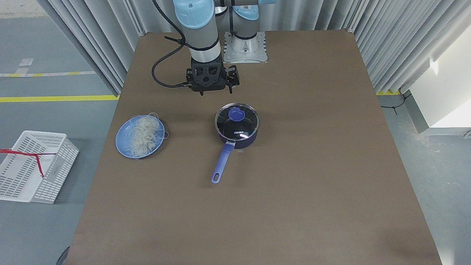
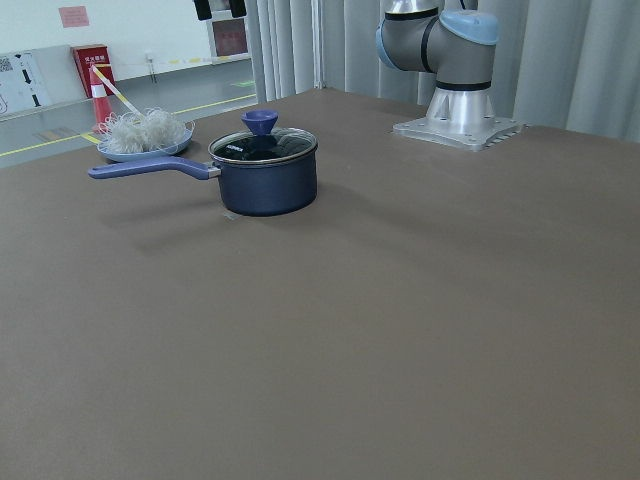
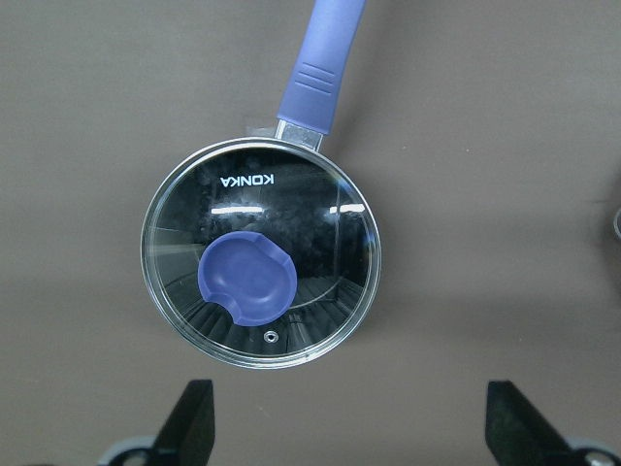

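A dark blue saucepan [image 2: 268, 190] with a glass lid [image 1: 237, 128], blue knob [image 3: 246, 277] and long blue handle [image 1: 223, 161] stands near the middle of the table. In the front view its handle points toward the near edge. To its left sits a blue plate [image 1: 126, 145] holding pale stringy noodles [image 1: 143, 134]. My gripper hangs above and behind the pan, open, with nothing between its fingers; the wrist view looks straight down on the lid. In the left view only the dark fingertips show at the top edge.
The brown table [image 1: 309, 190] is otherwise clear, especially its front and right. A white basket [image 1: 57, 174] with red straps is off the table at the left. The robot base [image 2: 460, 125] stands at the back.
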